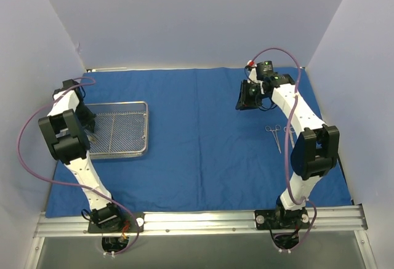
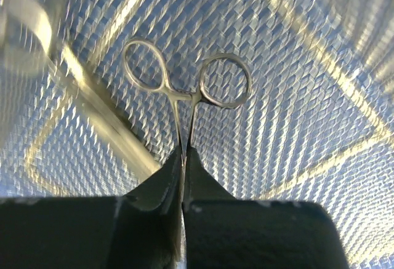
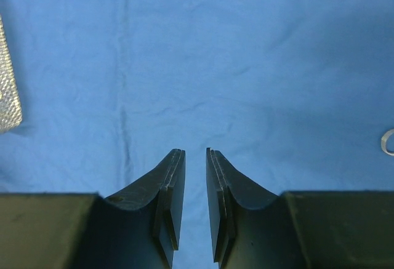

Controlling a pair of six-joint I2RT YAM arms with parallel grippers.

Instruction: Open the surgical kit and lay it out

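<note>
The perforated metal tray [image 1: 144,127] lies on the left of the blue cloth, with my left gripper [image 1: 92,121] over its left part. In the left wrist view, ringed surgical scissors or clamps [image 2: 166,89] lie on the mesh, their shanks running under my left gripper's closed tips [image 2: 186,153]; whether they are between them is unclear. A blurred metal instrument [image 2: 98,103] lies alongside. My right gripper hangs over bare cloth, part open and empty. Two ringed instruments [image 1: 276,136] lie on the cloth at right.
The middle of the blue cloth [image 1: 191,140] is clear. Grey walls bound the sides and back, and a metal rail [image 1: 197,218] runs along the front edge.
</note>
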